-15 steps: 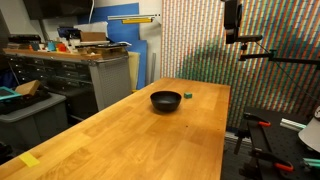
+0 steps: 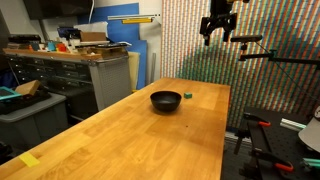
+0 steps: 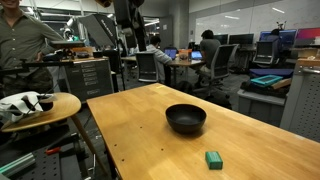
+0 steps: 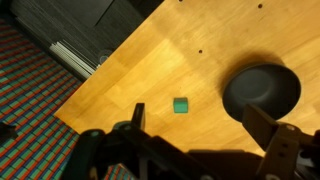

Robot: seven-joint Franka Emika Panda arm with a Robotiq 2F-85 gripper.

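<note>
A black bowl (image 2: 166,101) rests on the wooden table, empty as far as I can see. Beside it, apart, lies a small green block (image 3: 214,160); in the wrist view the block (image 4: 180,105) sits left of the bowl (image 4: 262,91). My gripper is open and high above the table, with a wide gap between its fingers and nothing in it. From the first exterior view, the gripper (image 2: 217,42) hangs at the upper right, well above the block.
The wooden table (image 2: 110,140) is bare over most of its length. Its edge runs diagonally past the block in the wrist view. A dark cabinet (image 2: 60,75) stands behind the table, and a patterned curtain (image 2: 190,50) hangs beyond its far end.
My arm has come down and a little to the left at the upper right of the first exterior view. Bowl and block have stayed where they were.
</note>
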